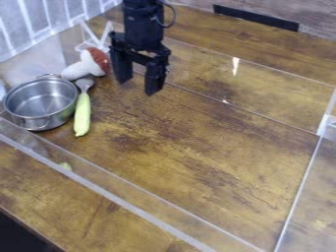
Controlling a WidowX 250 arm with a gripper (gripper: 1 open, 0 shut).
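Note:
My black gripper [140,72] hangs open over the back left of the wooden table, with nothing seen between its fingers. To its left lies a red-and-white mushroom toy [85,62]. A steel pot [39,102] stands at the far left. A pale yellow-green corn cob [82,117] lies just right of the pot, upright in the view along the table.
Clear plastic walls [320,124] border the table area. A white rack [27,20] is at the back left. The middle and right of the wooden table [217,157] are clear.

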